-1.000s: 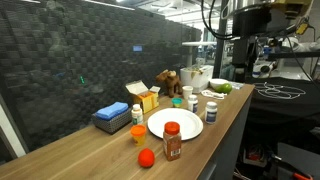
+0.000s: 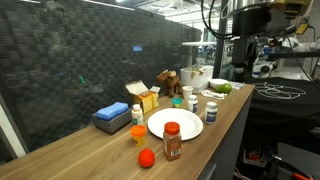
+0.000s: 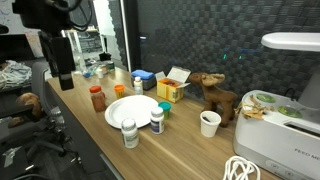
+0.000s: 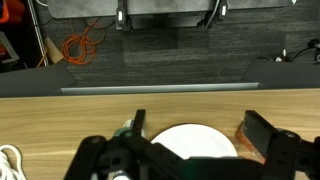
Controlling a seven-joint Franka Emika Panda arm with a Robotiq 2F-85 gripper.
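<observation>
My gripper is open and empty, high above the counter's front edge; its dark fingers (image 4: 262,130) are spread wide in the wrist view. In exterior view 1 it hangs at the upper right, touching nothing. A white plate (image 2: 174,122) lies on the wooden counter. Beside it stand a jar with an orange-red lid (image 2: 172,142), a red ball (image 2: 147,158) and an orange cup (image 2: 138,132). Two white bottles (image 3: 130,134) and a teal cup (image 3: 165,107) stand on the plate's other side. In the wrist view, my fingers partly cover the plate (image 4: 196,138).
Along the back are a blue folded cloth (image 2: 112,110), an open yellow box (image 2: 147,98), and a brown toy animal (image 3: 211,90). A white cup, an indoor planter (image 3: 285,140) and a white cable (image 3: 240,169) occupy the far end. Bare counter (image 2: 75,160) extends to the left.
</observation>
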